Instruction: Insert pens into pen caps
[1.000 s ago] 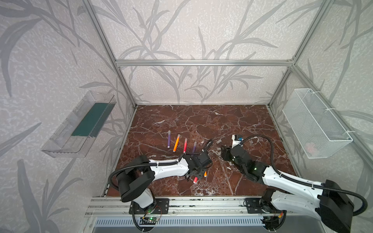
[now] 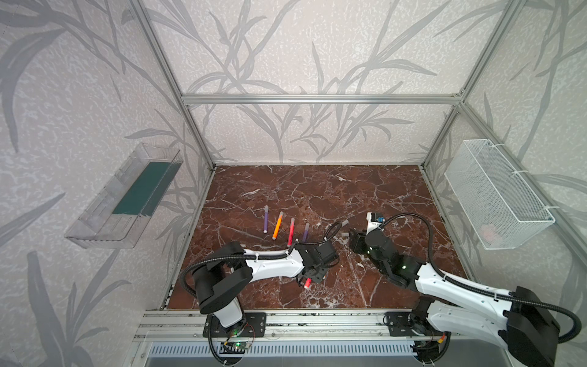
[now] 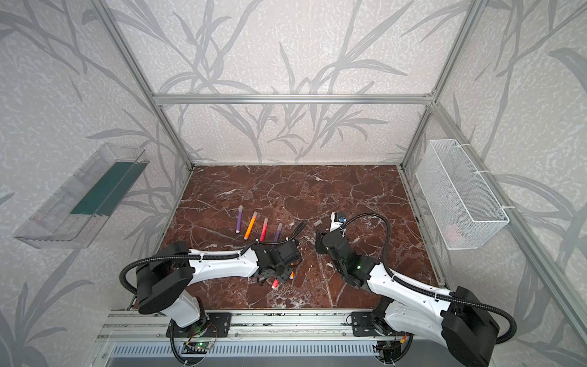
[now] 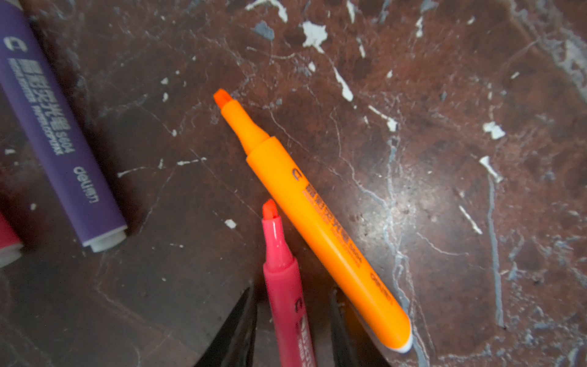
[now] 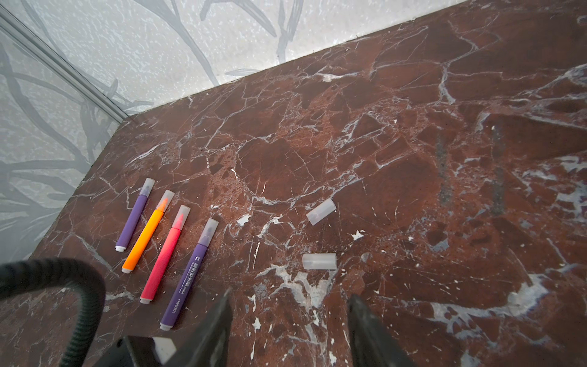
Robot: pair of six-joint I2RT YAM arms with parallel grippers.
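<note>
Below my left gripper lies an uncapped pink pen [image 4: 284, 293] between its open fingers, not visibly gripped, with an uncapped orange pen [image 4: 324, 238] beside it. My right gripper is open and empty over the table, facing two loose translucent caps [image 5: 319, 261]. To their left in the right wrist view lie capped pens: purple [image 5: 183, 281], pink [image 5: 160, 266], orange [image 5: 142, 241] and a second purple [image 5: 131, 223].
A clear tray [image 2: 79, 238] hangs on the left wall and a white mesh basket [image 2: 489, 202] on the right. The back and right of the table [image 2: 318, 189] are clear.
The left arm has shifted slightly to the right over the front pens. The right arm has hardly moved.
</note>
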